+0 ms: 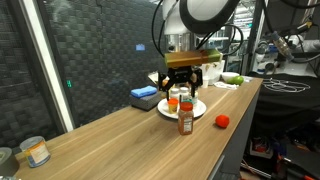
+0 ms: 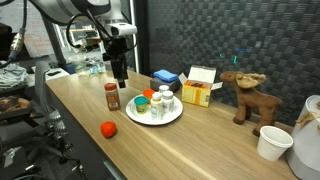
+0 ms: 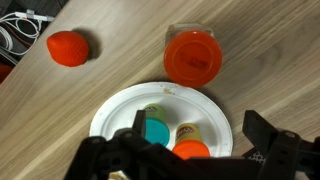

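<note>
My gripper is open, with nothing between its fingers, and points down above the white plate [image 3: 110, 108]. On that plate stand several small bottles, among them a teal-capped bottle [image 3: 157, 131] and an orange-capped bottle [image 3: 190, 148]; white-capped bottles [image 2: 157, 112] show in exterior view 2. A taller jar with a red-orange lid [image 3: 193, 58] stands upright on the table beside the plate, outside the fingers. Its reddish-brown body [image 2: 112, 101] is clear in exterior view 2. A red tomato-like item [image 2: 108, 129] lies near the table edge.
Behind the plate are a yellow-and-white box [image 2: 198, 92] and a blue cloth-like item [image 1: 145, 91]. A brown toy deer [image 2: 256, 100] and a white cup [image 2: 272, 143] stand farther along. Cans [image 1: 36, 151] sit at the table's other end, with bare wood between.
</note>
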